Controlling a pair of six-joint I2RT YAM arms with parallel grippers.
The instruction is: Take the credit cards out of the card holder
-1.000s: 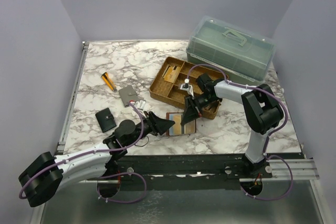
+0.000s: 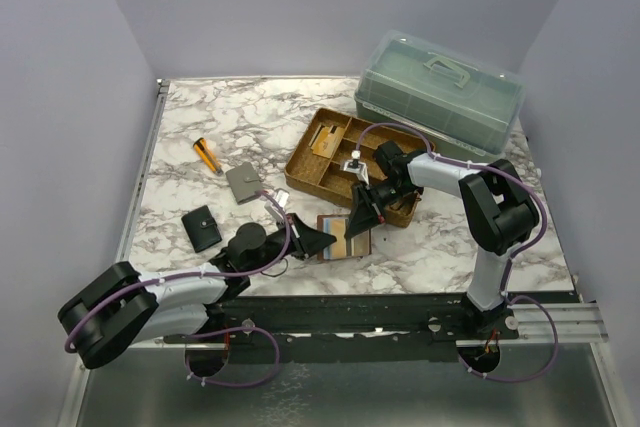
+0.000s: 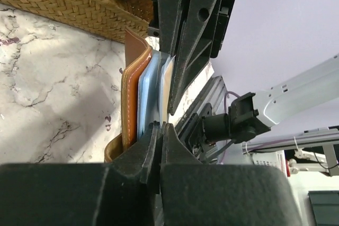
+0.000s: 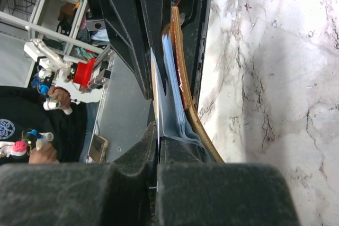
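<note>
The tan leather card holder (image 2: 340, 247) stands at the table's front centre, between both grippers, with pale blue and cream sleeves. In the left wrist view its brown cover (image 3: 131, 93) and blue sleeves (image 3: 146, 91) rise beyond my left gripper, which is shut at the holder's near end; what is between its fingertips is hard to see. My right gripper is shut on a thin sleeve edge of the holder, beside the blue stack (image 4: 176, 93). Each gripper's dark body shows opposite the other.
A woven divided basket (image 2: 311, 163) sits behind the holder, a clear lidded box (image 2: 440, 97) at back right. A black wallet (image 2: 201, 229), grey pad (image 2: 243, 183) and orange cutter (image 2: 206, 155) lie on the left. The table's front edge is close.
My left arm has moved right, bringing its gripper onto the left end of the card holder. The right arm has barely moved.
</note>
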